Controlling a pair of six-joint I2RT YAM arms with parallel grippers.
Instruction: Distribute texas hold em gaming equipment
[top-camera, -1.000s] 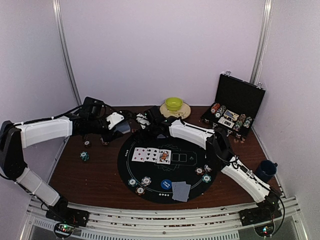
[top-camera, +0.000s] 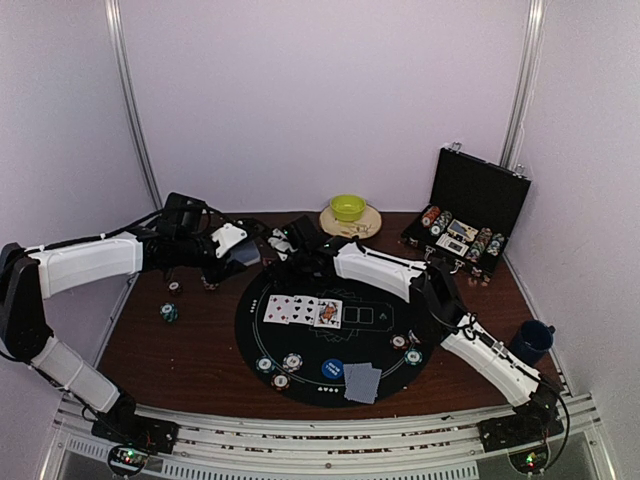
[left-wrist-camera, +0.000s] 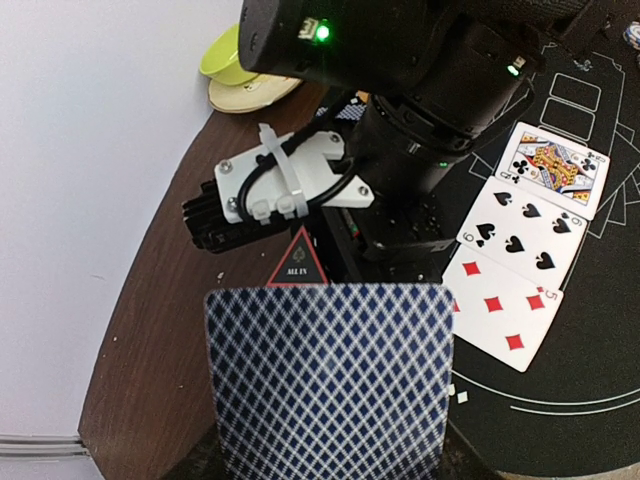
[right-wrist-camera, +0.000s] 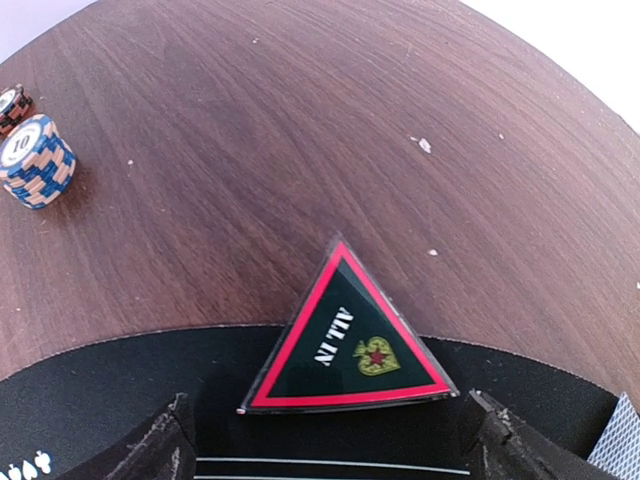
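Note:
My left gripper (top-camera: 232, 262) is shut on a blue-checked playing card (left-wrist-camera: 328, 370), held face-down over the left of the table. My right gripper is part open, directly over a triangular ALL IN marker (right-wrist-camera: 350, 350) at the edge of the black mat (right-wrist-camera: 110, 390). Three face-up cards (top-camera: 304, 310) lie on the mat: five of diamonds, six of spades and a face card. Two face-down cards (top-camera: 362, 383) lie at its front, beside a blue button (top-camera: 332, 368).
A chip case (top-camera: 480, 200) stands open at back right, a green bowl (top-camera: 348, 207) on a plate at the back, a blue mug (top-camera: 530, 342) at right. Chip stacks (right-wrist-camera: 38, 160) sit on the wooden table and mat.
My right arm has shifted slightly at the back of the mat; the left arm is almost unchanged.

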